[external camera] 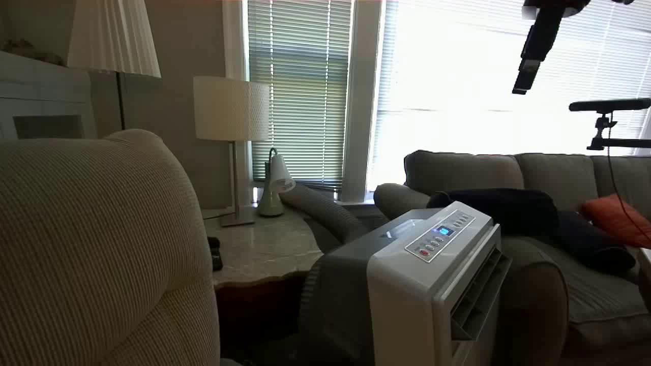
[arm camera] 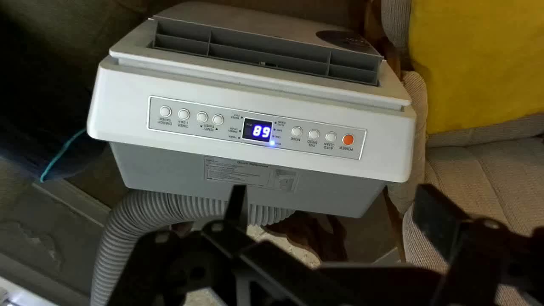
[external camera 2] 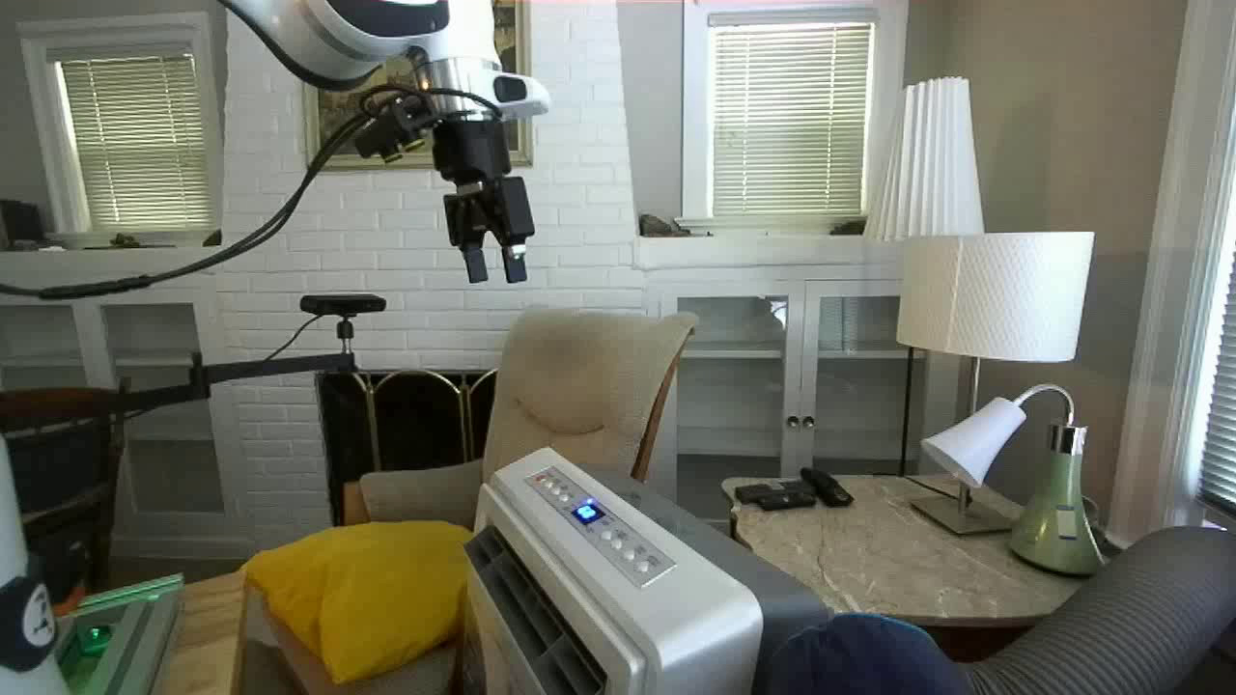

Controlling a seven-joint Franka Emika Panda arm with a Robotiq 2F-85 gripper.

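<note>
A white and grey portable air conditioner (arm camera: pixel 255 97) fills the upper middle of the wrist view. Its control panel has a lit blue display (arm camera: pixel 257 130) reading 68, a row of white buttons and one orange power button (arm camera: pixel 348 139). My gripper (external camera 2: pixel 494 278) hangs in the air, pointing down, well above the unit, its two fingers apart and nothing between them. In the wrist view the fingers (arm camera: pixel 236 206) show dark and wide apart at the bottom. Only part of the gripper (external camera: pixel 519 91) appears at the top right of the first exterior view.
Behind the unit stands a marble-topped table (external camera 2: pixel 811 556) with remotes (external camera 2: pixel 800 492), a tall lamp (external camera 2: pixel 997 295) and a green lamp (external camera 2: pixel 1054 510). A ribbed hose (arm camera: pixel 109 255) leaves the unit's back. A chair with a yellow pillow (external camera 2: pixel 359 591) and a camera arm (external camera 2: pixel 278 367) are nearby.
</note>
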